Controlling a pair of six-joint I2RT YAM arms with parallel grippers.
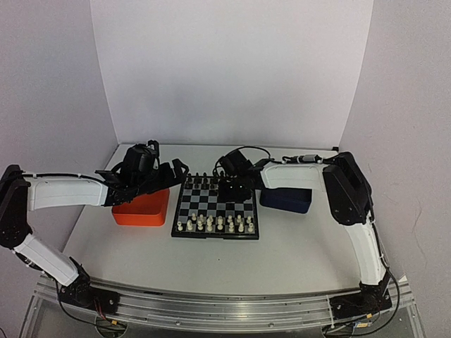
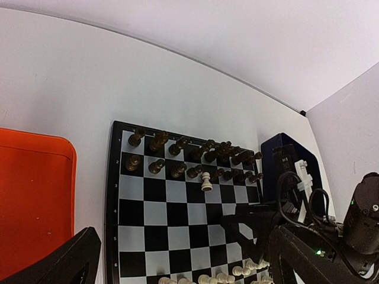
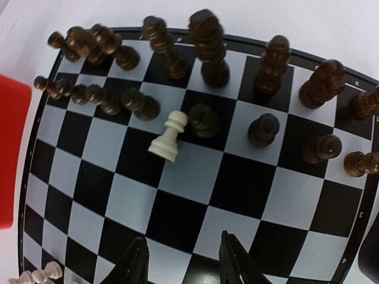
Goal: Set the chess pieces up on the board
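Observation:
The chessboard [image 1: 218, 202] lies mid-table, with dark pieces [image 3: 207, 47] in two rows on its far side and white pieces [image 1: 210, 224] in the near rows. A white pawn [image 3: 168, 136] is among the front dark pawns; it slants differently from them and looks tipped on its side. My right gripper hangs over the board, on the near side of that pawn, its fingers apart and the gap empty. Over the board's far left corner, my left gripper [image 1: 180, 167] is spread wide with nothing between its fingers.
An orange bin [image 1: 141, 210] stands left of the board and a dark blue bin [image 1: 285, 201] right of it, partly under the right arm. The table in front of the board is clear.

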